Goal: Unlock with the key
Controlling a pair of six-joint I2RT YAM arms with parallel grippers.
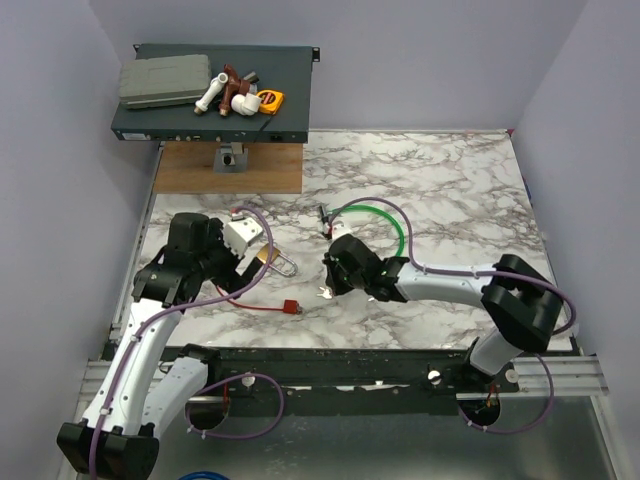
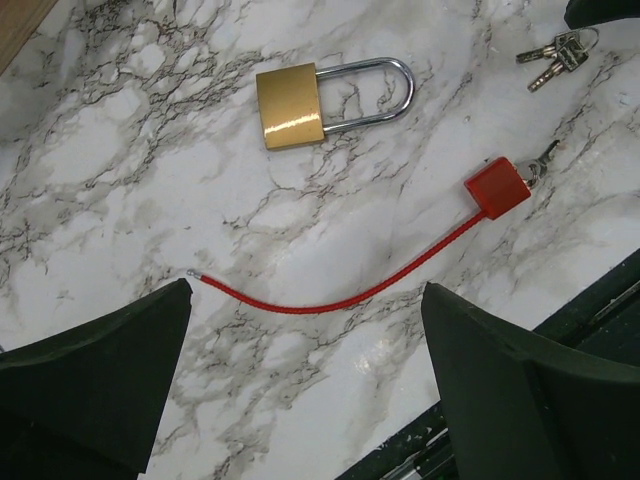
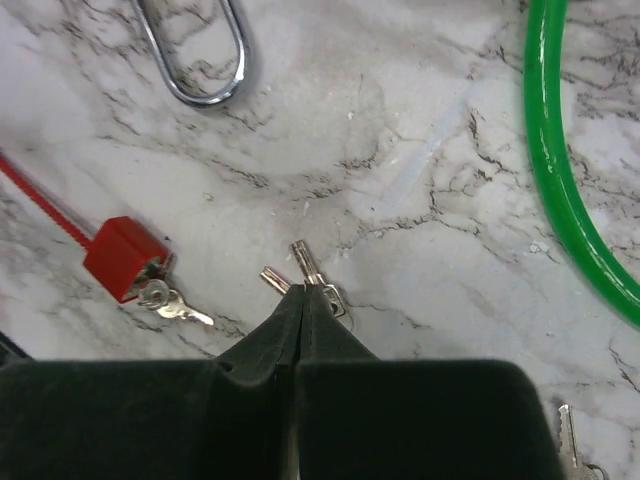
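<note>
A brass padlock (image 2: 290, 106) with a long shackle lies on the marble, left of centre. Below it a red cable lock (image 2: 497, 189) has a key in it and its red cable stretched out. A pair of loose keys lies to its right, also seen in the right wrist view. My left gripper is open above the red cable, nothing between its fingers. My right gripper is shut, its tips over the loose keys (image 3: 311, 262); whether it touches them I cannot tell. More keys (image 3: 566, 430) lie at the lower right of that view.
A green hose (image 3: 550, 150) curves to the right. A dark raised shelf (image 1: 165, 120) holding a grey case and small items stands at the back left over a wooden board (image 1: 180, 170). The back right of the marble is clear.
</note>
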